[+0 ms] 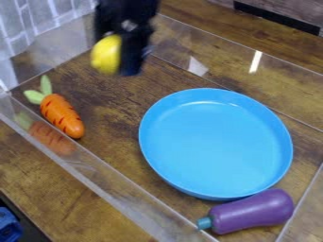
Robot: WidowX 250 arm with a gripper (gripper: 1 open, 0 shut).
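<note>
My gripper [121, 52], dark and blurred, is raised at the top of the view, shut on a yellow object [108, 55] whose exact shape is unclear. An orange toy carrot [63, 117] with pale green leaves lies on the wooden surface at left, below and apart from the gripper.
A large blue plate [214, 142] fills the right middle. A purple toy eggplant [252, 213] lies at the bottom right. Clear walls border the area at left and right. The wood between carrot and plate is clear.
</note>
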